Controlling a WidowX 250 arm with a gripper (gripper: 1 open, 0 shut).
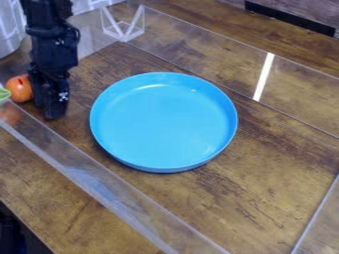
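My black gripper (51,91) is low at the upper left, right beside an orange, round vegetable or fruit (19,87), whose right side it partly covers. Whether the fingers touch it or how far apart they stand is unclear at this size. Something pale green (4,93) shows at the left edge next to the orange item.
A large blue plate (163,119) lies in the middle on the wooden table (239,208), right of my gripper. Clear panels or strips run along the lower left and the right side. A clear bracket (122,26) stands at the top.
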